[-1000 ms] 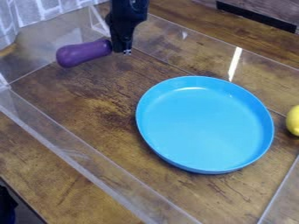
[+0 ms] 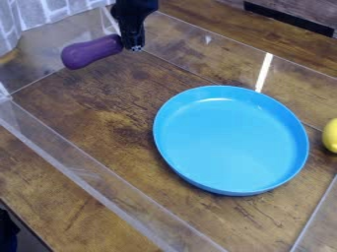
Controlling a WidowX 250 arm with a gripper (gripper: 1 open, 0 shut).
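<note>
A purple eggplant [image 2: 87, 53] is at the upper left of the camera view, tilted, with its dark stem end held in my black gripper [image 2: 130, 39], which is at the top. The gripper's fingers are dark and small. A blue round plate [image 2: 231, 138] lies on the wooden surface at centre right.
A yellow object [image 2: 330, 136] sits at the right edge. Clear plastic walls cross the left and right of the surface. The wood left of the plate is bare.
My gripper and the eggplant have moved up a little in the view, the eggplant also slightly left. Just now, at the upper left of the view, my gripper carried the eggplant. The plate has not moved.
</note>
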